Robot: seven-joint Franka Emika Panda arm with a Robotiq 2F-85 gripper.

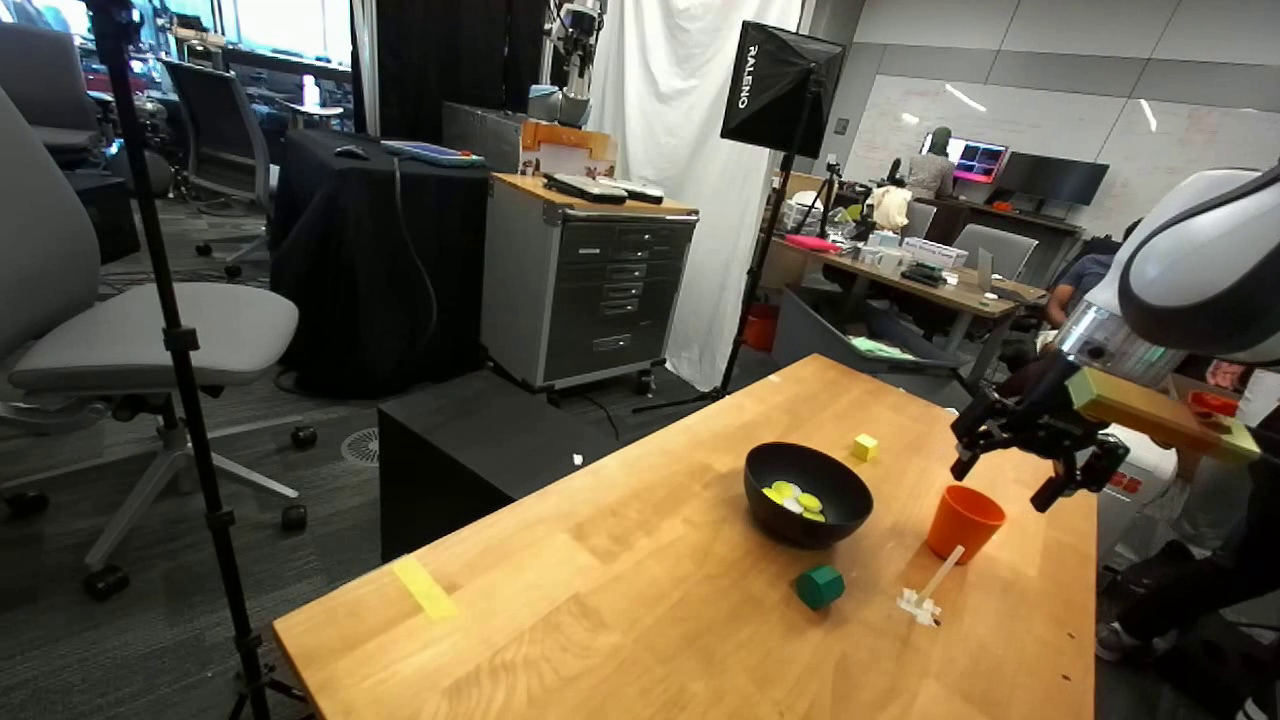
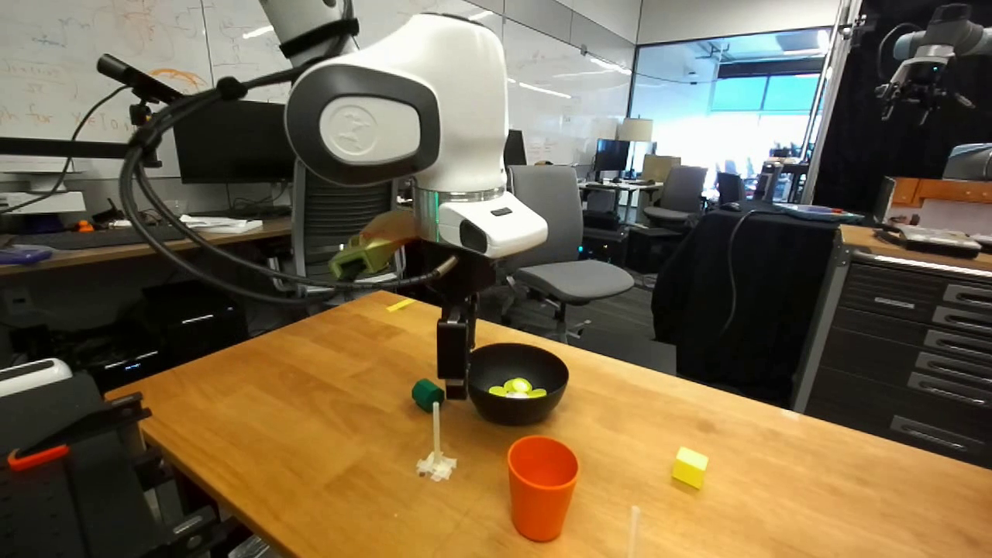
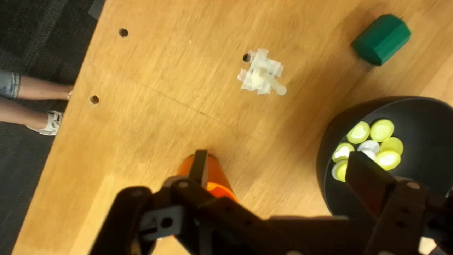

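Observation:
My gripper (image 1: 1005,466) is open and raised above the wooden table, with nothing seen between its fingers. The orange cup (image 1: 966,523) stands upright on the table below it; in the wrist view one finger (image 3: 198,168) partly covers the cup (image 3: 216,178). A black bowl (image 2: 516,358) holds several yellow-green discs (image 2: 517,387) and some white ones. In the wrist view my other finger (image 3: 367,178) overlaps the bowl from above. A green block (image 3: 382,39) lies on the table near the bowl. A small yellow cube (image 1: 865,446) rests beyond the bowl in exterior view 1.
A thin upright stick (image 2: 436,432) is taped to the table between the green block and the cup. Another pale stick (image 2: 634,530) shows at the lower edge of exterior view 2. Much of the wooden table (image 1: 624,588) is bare.

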